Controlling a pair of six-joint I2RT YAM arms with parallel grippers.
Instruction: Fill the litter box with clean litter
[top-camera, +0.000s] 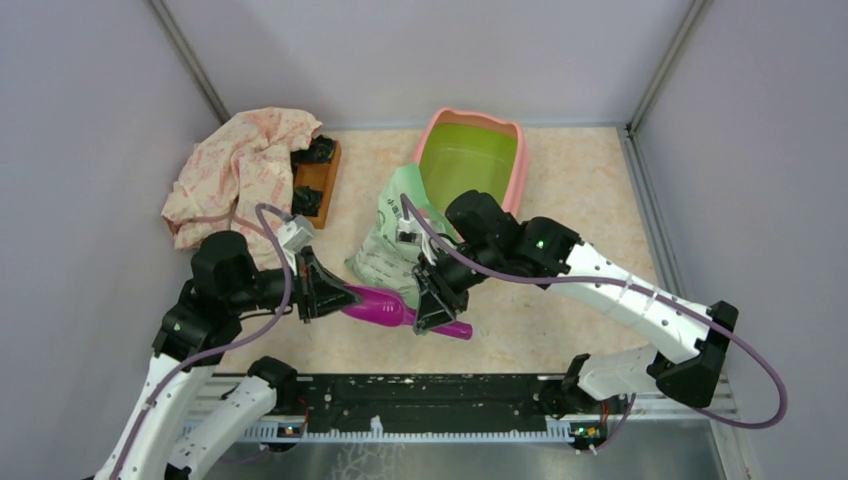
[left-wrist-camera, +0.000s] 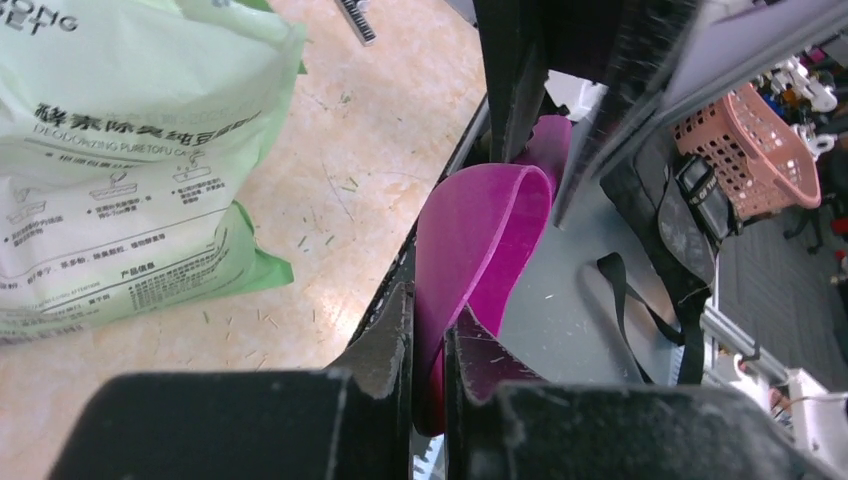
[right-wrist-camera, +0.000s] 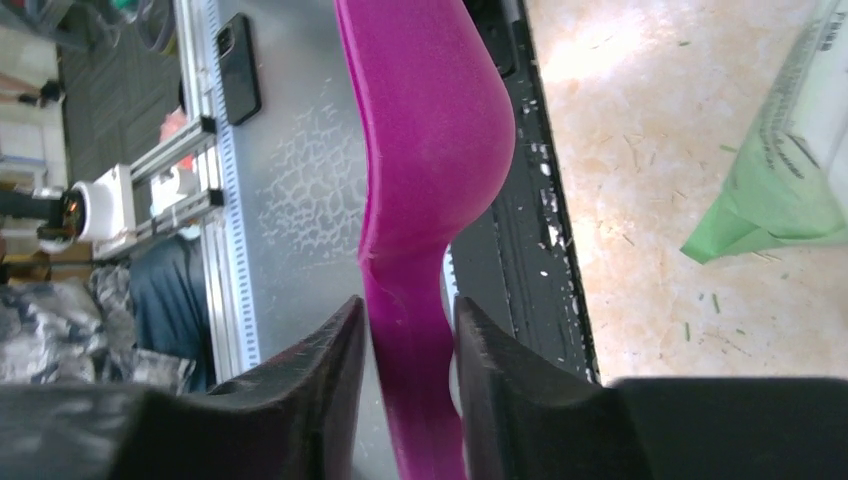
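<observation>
A magenta scoop (top-camera: 378, 305) spans between both grippers above the table's front half. My left gripper (top-camera: 332, 290) is shut on its broad end; in the left wrist view the scoop's curved tip (left-wrist-camera: 470, 230) is between its fingers. My right gripper (top-camera: 437, 305) is shut on the narrower handle (right-wrist-camera: 410, 350). Behind them lies a green-and-white litter bag (top-camera: 385, 240), partly hidden by the right arm. The pink litter box (top-camera: 518, 160), with an empty-looking green inside, stands at the back.
A wooden tray (top-camera: 318, 178) with black contents and a crumpled patterned cloth (top-camera: 230, 170) lie at the back left. The table (top-camera: 575, 180) is clear at the right of the box. A dark rail (top-camera: 430, 400) runs along the front edge.
</observation>
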